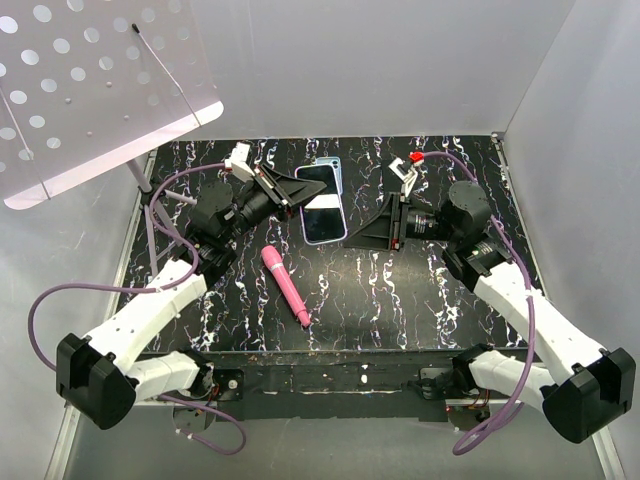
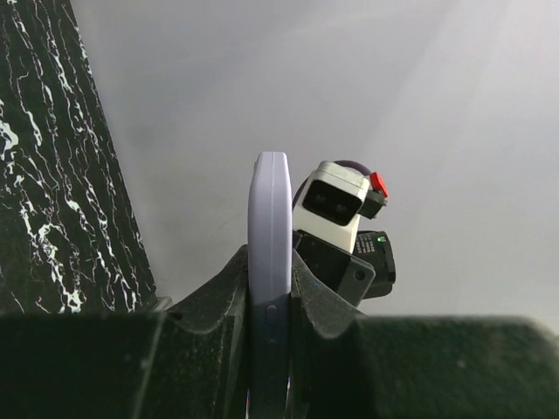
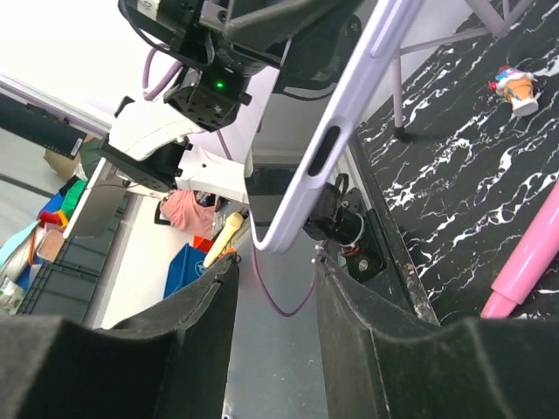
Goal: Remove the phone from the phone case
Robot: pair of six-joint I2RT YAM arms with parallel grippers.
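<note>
The phone [image 1: 322, 222], dark-screened with a pale reflection, sits in its lavender case and is held tilted above the table. My left gripper [image 1: 318, 184] is shut on its upper end. In the left wrist view the smooth edge of the phone case [image 2: 270, 209] stands between the fingers. My right gripper is partly open with nothing between its fingertips, just below the lower corner of the case. From above, it lies at the case's lower right. No gap between phone and case can be made out.
A pink marker [image 1: 286, 285] lies on the black marbled table. Behind the held phone is a light blue phone-like object [image 1: 336, 164], and right of it a flat black item [image 1: 395, 175]. A small figurine [image 3: 518, 90] stands on the table. The table's front right is clear.
</note>
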